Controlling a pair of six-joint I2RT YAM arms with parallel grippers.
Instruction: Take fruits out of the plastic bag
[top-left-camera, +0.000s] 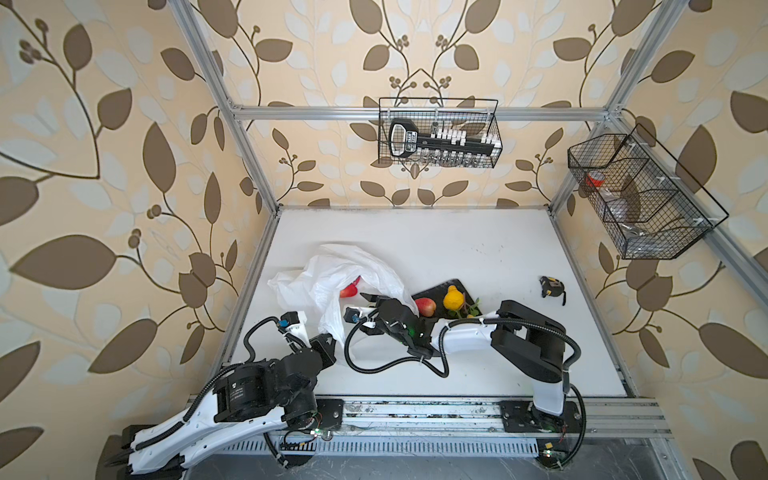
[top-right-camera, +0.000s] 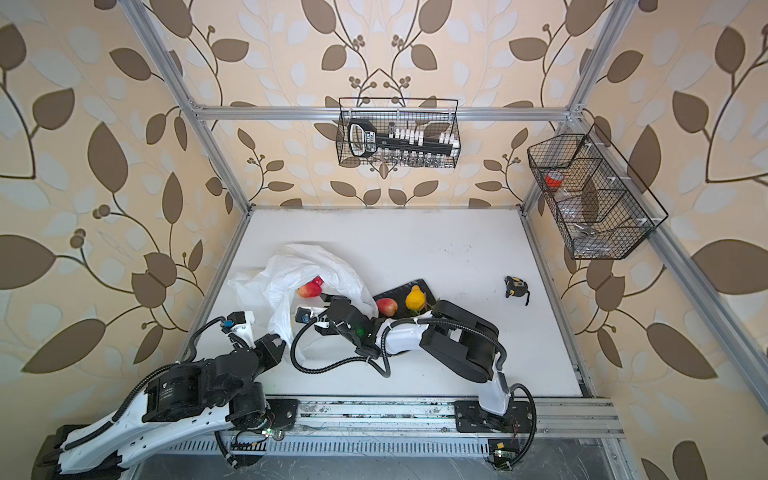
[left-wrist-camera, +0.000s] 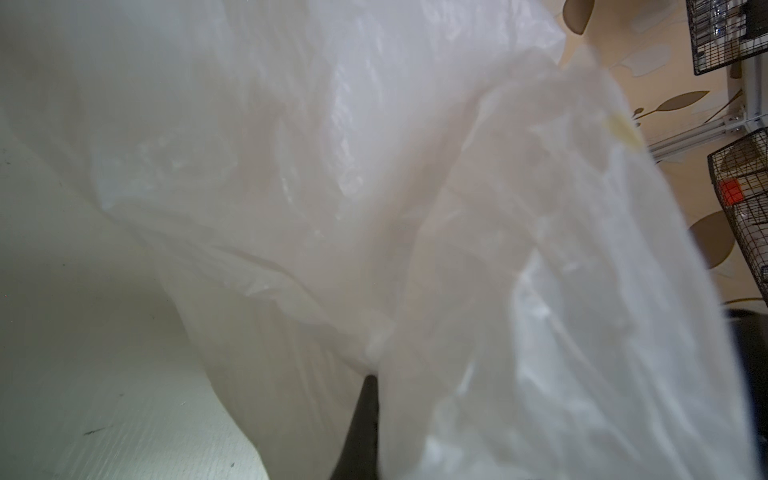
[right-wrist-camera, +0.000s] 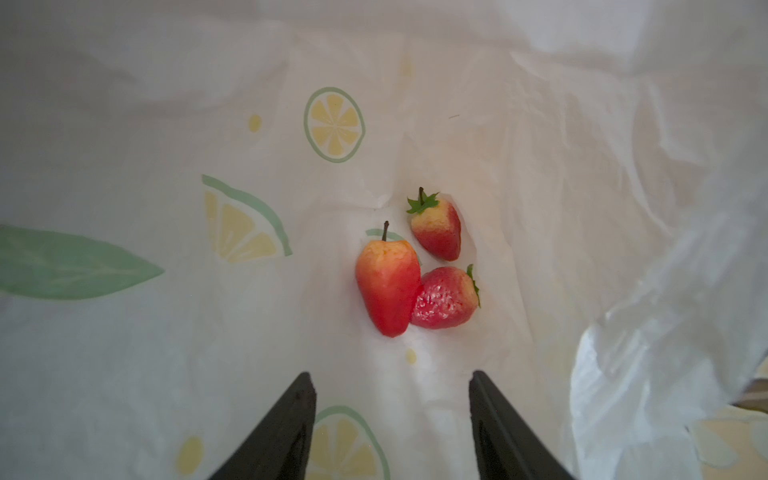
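Note:
The white plastic bag (top-left-camera: 332, 272) lies on the left of the table, its mouth facing right. Inside it, in the right wrist view, a red-yellow fruit with a stem (right-wrist-camera: 388, 280) touches a red strawberry (right-wrist-camera: 445, 300), and a smaller strawberry (right-wrist-camera: 438, 230) lies just beyond. My right gripper is at the bag's mouth, open, with nothing between its fingers; the fruits sit ahead of the tips. At the bag's near edge, my left gripper (top-left-camera: 331, 342) is shut on the film, which gathers at its dark finger (left-wrist-camera: 364, 432) and hides the other one.
A black tray (top-left-camera: 433, 293) holding a red fruit (top-left-camera: 425, 307) and a yellow fruit (top-left-camera: 453, 297) is partly hidden behind the right arm. A tape measure (top-left-camera: 551, 286) lies at the right. The back of the table is clear.

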